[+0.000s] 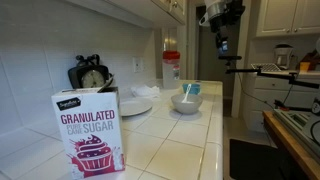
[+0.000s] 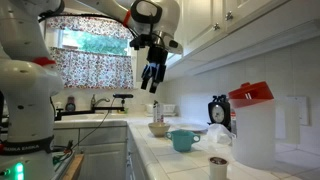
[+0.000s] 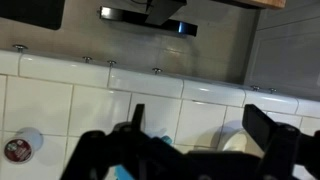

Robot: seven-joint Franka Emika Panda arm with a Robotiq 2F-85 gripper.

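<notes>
My gripper (image 2: 153,78) hangs high above the counter's front edge, pointing down. In the wrist view the two dark fingers (image 3: 262,128) stand wide apart, so the gripper is open, with tile, counter edge and part of a teal mug visible between them. Below it lies a white bowl (image 1: 186,103), with what looks like a utensil in it. A teal mug (image 2: 184,140) is on the counter near the bowl; the wrist view shows part of the teal mug (image 3: 124,172) at the bottom. A small can (image 3: 18,149) sits further left there.
A granulated sugar box (image 1: 91,135) stands at the near left in exterior view 1. Against the wall are a black dial scale or clock (image 1: 89,75), a plate (image 1: 138,106) and a red-lidded container (image 2: 252,133). Cabinets (image 2: 225,35) overhang the counter. Tiles near the front edge are mostly clear.
</notes>
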